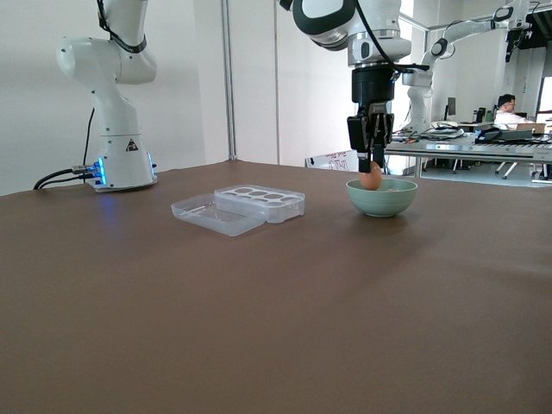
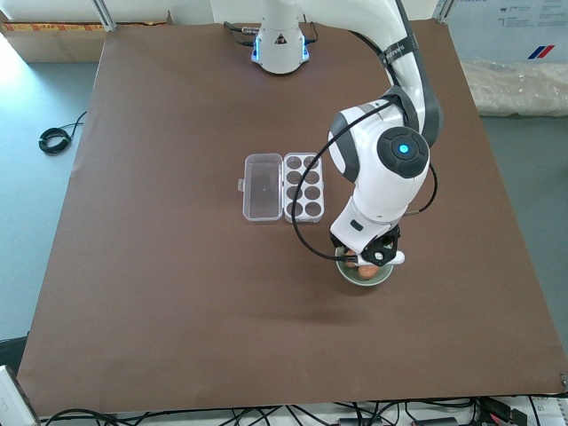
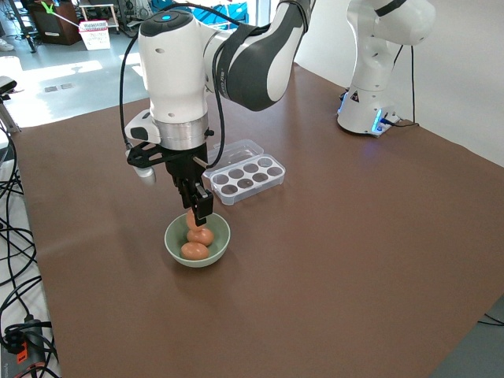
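A pale green bowl [image 3: 176, 242] holds several brown eggs [image 3: 194, 250]; in the top view it [image 1: 388, 203] stands right of the egg box. My black gripper [image 1: 371, 159] points down into the bowl, its fingertips at an egg [image 1: 370, 179]; whether it grips it, I cannot tell. In the left view the arm's head hides the gripper and much of the bowl [image 2: 370, 280]. An open clear plastic egg box [image 2: 263, 188] with a white tray of empty round wells [image 3: 248, 179] lies beside the bowl.
My own white arm [image 1: 121, 147] stands at the back of the brown table [image 2: 222, 302], beyond the egg box. The table's front and left are clear. Cables [image 3: 20, 260] lie along the table edge outside it.
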